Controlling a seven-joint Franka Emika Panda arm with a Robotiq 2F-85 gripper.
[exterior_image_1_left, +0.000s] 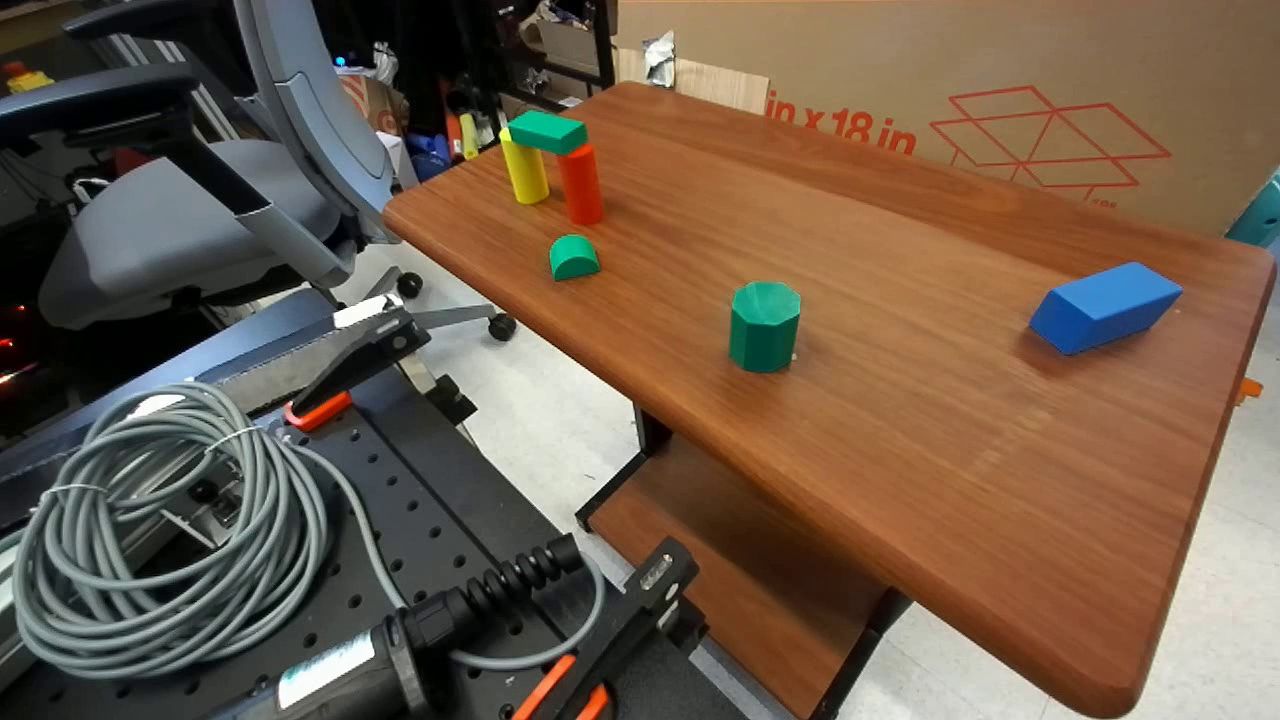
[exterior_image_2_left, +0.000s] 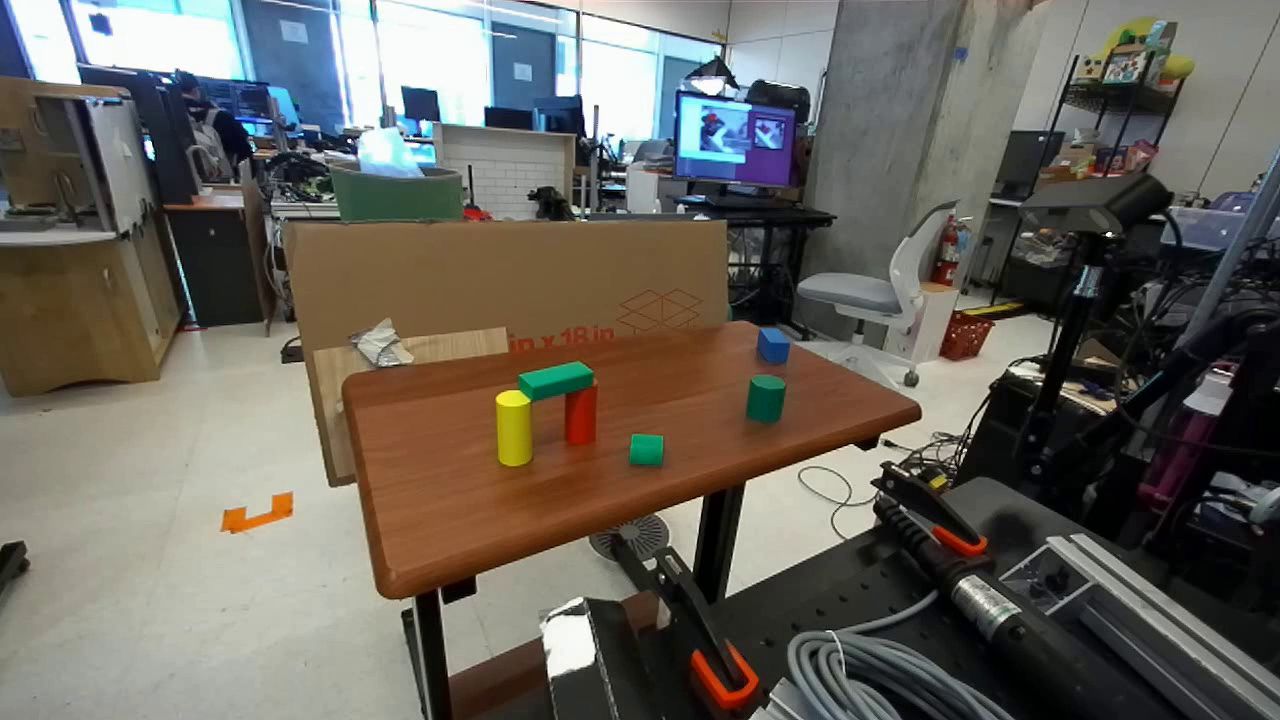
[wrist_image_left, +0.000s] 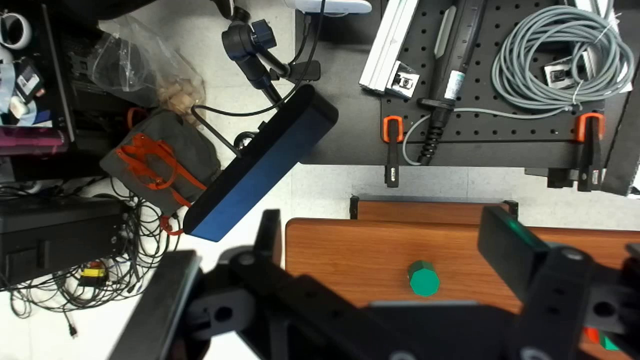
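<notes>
On the brown table stand a yellow cylinder (exterior_image_2_left: 513, 428) and a red cylinder (exterior_image_1_left: 581, 187), bridged on top by a green flat block (exterior_image_2_left: 557, 380). Closer to the near edge lies a small green half-round block (exterior_image_1_left: 573, 257), apart from the bridge. A green octagonal block (exterior_image_1_left: 764, 326) stands upright by itself, and a blue slanted block (exterior_image_1_left: 1105, 307) rests at the other end. My gripper shows only in the wrist view, its fingers wide apart with nothing between them. Beneath it in that view is the top of the green octagonal block (wrist_image_left: 424, 281).
A black workbench (wrist_image_left: 348, 138) with coiled grey cable (exterior_image_1_left: 180, 528) and clamps lies across a gap from the table (exterior_image_1_left: 912, 396). A large cardboard sheet (exterior_image_2_left: 504, 270) stands behind the table. Bare tabletop separates the octagonal and blue blocks.
</notes>
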